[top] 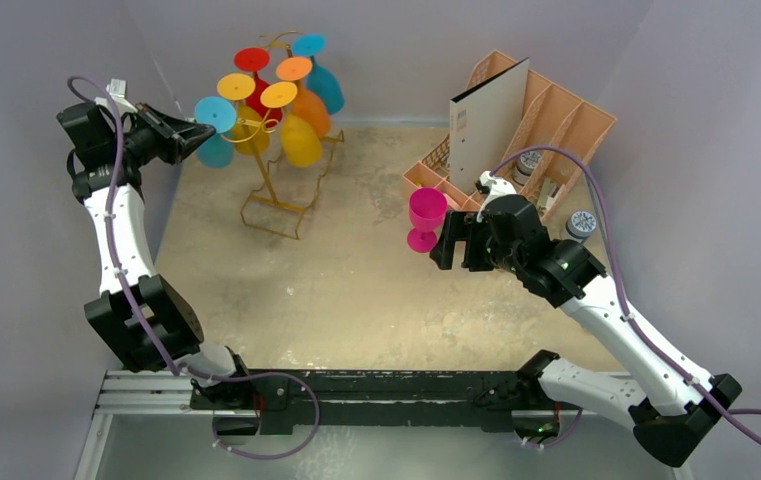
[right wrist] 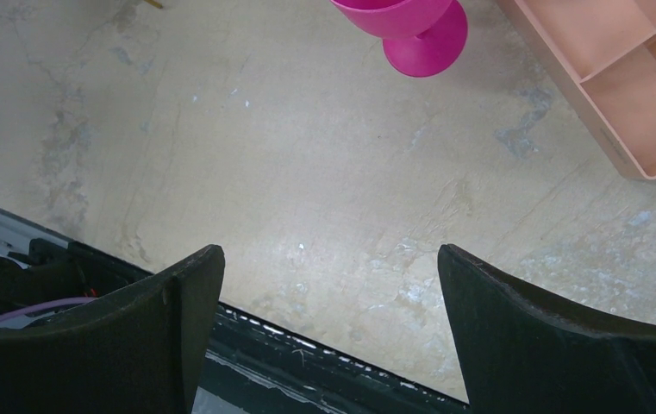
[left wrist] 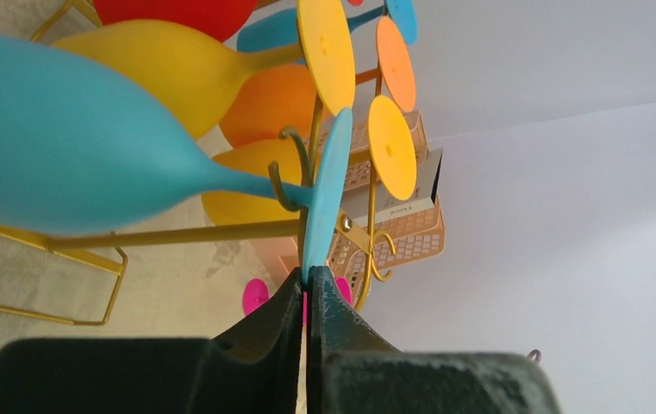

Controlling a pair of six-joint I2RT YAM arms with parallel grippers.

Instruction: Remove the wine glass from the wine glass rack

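A blue wine glass (left wrist: 65, 147) hangs bowl-down by its foot at the near left end of the gold rack (top: 281, 203). My left gripper is shut at the rim of that glass's blue foot (left wrist: 328, 190). The rim meets the fingertips; whether it is pinched between them cannot be told. In the wrist view, the stem still lies by the rack's curled hook (left wrist: 287, 177). My right gripper stands open and empty, beside a pink wine glass (top: 427, 210) standing upright on the table.
Yellow, red, orange and blue glasses (top: 303, 144) crowd the rack beside the left gripper. A peach-pink plastic organizer (top: 562, 110) holding a white binder (top: 488, 125) stands at the back right. The middle of the table (top: 346, 300) is clear.
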